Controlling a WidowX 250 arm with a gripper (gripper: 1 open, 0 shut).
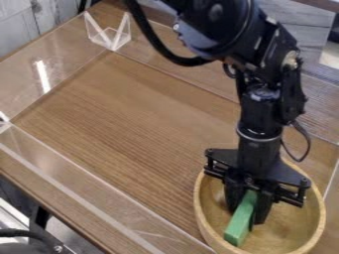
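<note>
A black robot gripper (pixel 248 196) reaches down into a tan round bowl (pixel 212 222) at the lower right. Its fingers are closed on a green block (pixel 237 228), which lies tilted inside the bowl with its lower end showing below the fingertips. The upper end of the block is partly hidden by the gripper.
The wooden counter (pixel 119 129) is clear across the middle and left. A clear plastic object (pixel 109 30) stands at the back left. A wall panel borders the right rear, and cables run at the lower left edge.
</note>
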